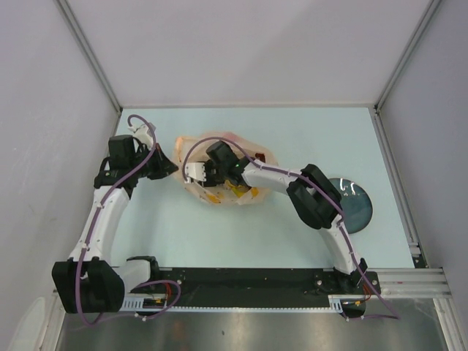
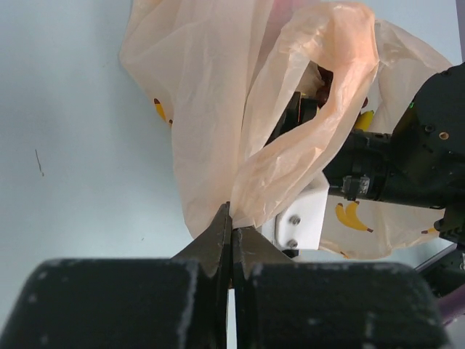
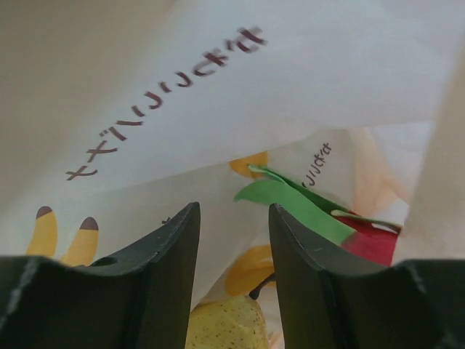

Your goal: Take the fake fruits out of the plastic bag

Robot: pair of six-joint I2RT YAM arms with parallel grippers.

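The pale, see-through plastic bag (image 1: pixel 184 148) lies in the middle of the table, its mouth open upward. My left gripper is shut at the bag's rim, thin plastic reaching its fingertips. From the right, the other arm reaches over and into the bag. My right gripper is inside, fingers parted, with nothing visible between the tips. Just below them in the right wrist view sits a speckled yellow fruit (image 3: pixel 229 326). Dark red fruit (image 1: pixel 259 156) shows beside the right arm in the top view; other contents are hidden by arm and plastic.
A dark round bowl (image 1: pixel 357 206) stands at the table's right side, partly behind the right arm. The table is bare in front of and behind the bag. Yellow and orange prints on the plastic resemble fruit.
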